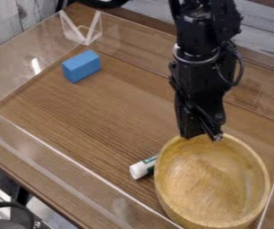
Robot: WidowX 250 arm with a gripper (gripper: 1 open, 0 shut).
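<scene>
My black gripper (pixel 201 124) hangs at the right of centre, just over the back rim of a yellow bowl (pixel 212 190) at the bottom right. Whether its fingers are open or shut is hard to make out. A small white cylinder with a green band (pixel 143 166) lies beside the bowl's left side.
A blue block (pixel 82 65) sits at the upper left of the wooden table (pixel 91 116), near a clear plastic bracket. The clear plastic bracket (pixel 82 29) stands at the back left. The middle and left of the table are otherwise clear.
</scene>
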